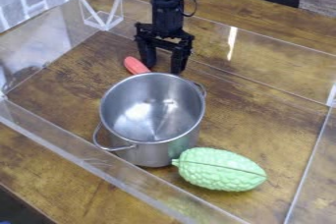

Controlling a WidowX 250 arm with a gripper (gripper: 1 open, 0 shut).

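My black gripper (164,49) hangs over the wooden table, just behind a large steel pot (148,120), its two fingers apart. A pink-red elongated object (136,65) lies beside the gripper's left finger, left of the pot's back rim; whether anything sits between the fingers is hard to tell. A pale green bumpy vegetable toy (217,169) lies at the front right, next to the pot.
A clear-walled barrier (53,130) runs along the left and front of the work area. A white frame-like piece (102,14) stands at the back left. The table's right and left middle are clear.
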